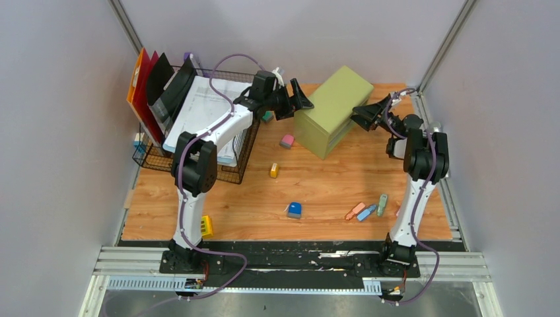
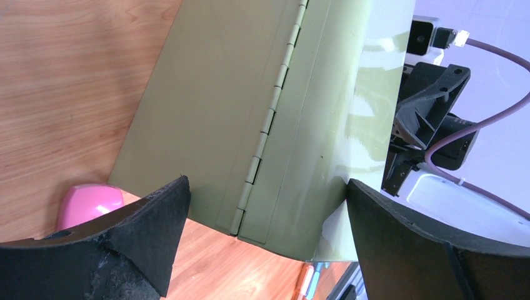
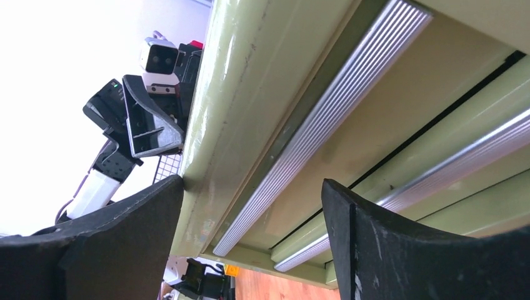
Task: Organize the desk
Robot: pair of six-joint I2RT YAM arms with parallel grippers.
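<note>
A green metal cabinet (image 1: pixel 333 109) stands askew at the back right of the desk. My left gripper is open at its left side, with a hinged green edge between and beyond its fingertips; one fingertip touches the rounded rim. On the cabinet's right side, my right gripper is open at the front with the ridged silver handles, one fingertip against the green frame's rounded edge and a silver strip between the fingers.
A wire basket (image 1: pixel 241 172) with papers and folders fills the back left. A pink block (image 1: pixel 286 140), yellow block (image 1: pixel 274 170), blue block (image 1: pixel 294 210) and several highlighters (image 1: pixel 366 212) lie on the desk, whose middle is fairly clear.
</note>
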